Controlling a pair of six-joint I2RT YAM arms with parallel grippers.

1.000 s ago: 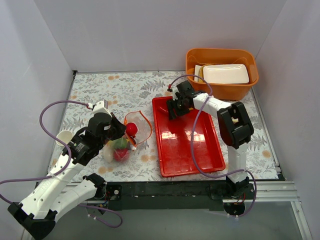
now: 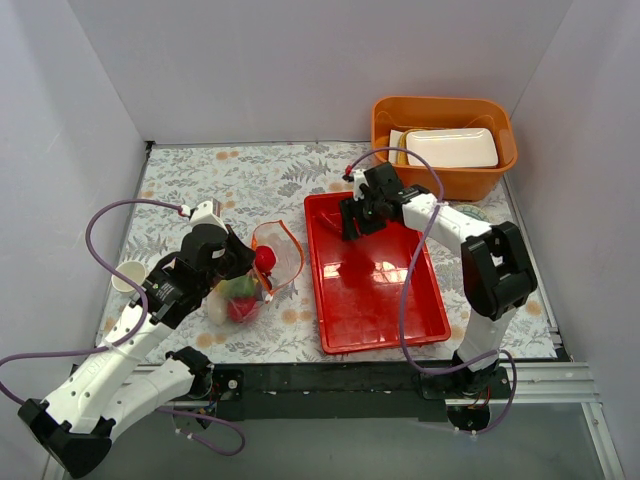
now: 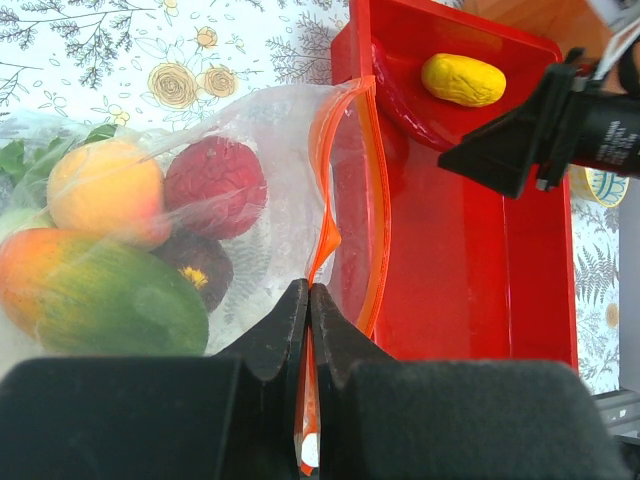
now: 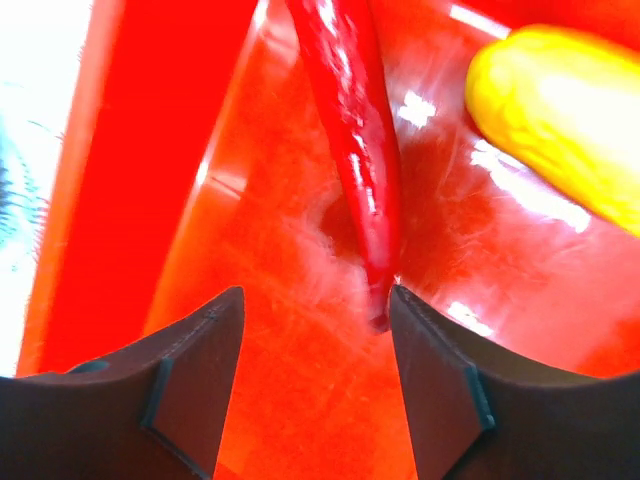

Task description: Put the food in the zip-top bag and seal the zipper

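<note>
The zip top bag (image 3: pixel 250 120) lies left of the red tray, holding a mango (image 3: pixel 110 300), a peach (image 3: pixel 105 195), a red round item (image 3: pixel 215 185) and greens. My left gripper is shut on the bag's orange zipper edge. In the red tray (image 2: pixel 380 310) lie a red chilli (image 4: pixel 355 140) and a yellow oblong item (image 4: pixel 550 110). My right gripper is open above the tray, the chilli's tip between and just beyond its fingertips in the right wrist view.
An orange bin (image 2: pixel 390 110) with white containers stands at the back right. A white cup (image 2: pixel 128 270) is at the left edge. The table's back left is clear.
My right arm has shifted slightly right and toward the front over the tray, its elbow moving right. The left arm and bag are nearly unchanged.
</note>
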